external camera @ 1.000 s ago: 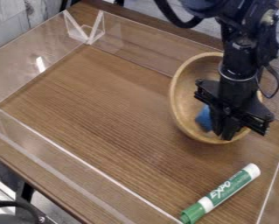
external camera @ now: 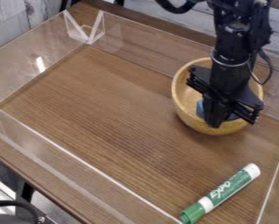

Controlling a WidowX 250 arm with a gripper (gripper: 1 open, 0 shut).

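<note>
The black gripper (external camera: 219,109) reaches down from the top right into a round yellow bowl (external camera: 191,85) on the wooden tabletop. A blue object (external camera: 200,106) in the bowl is partly hidden behind the gripper. The gripper looks shut; whether anything is between its fingers is hidden. A white and green Expo marker (external camera: 219,192) lies on the table below the bowl.
The wooden table (external camera: 94,114) is bare across the left and middle, bordered by clear plastic walls and fittings at the edges. The right edge is close beside the bowl.
The gripper has moved slightly up and leftward over the last second. The bowl also sits a little higher in view than before. The marker is unmoved.
</note>
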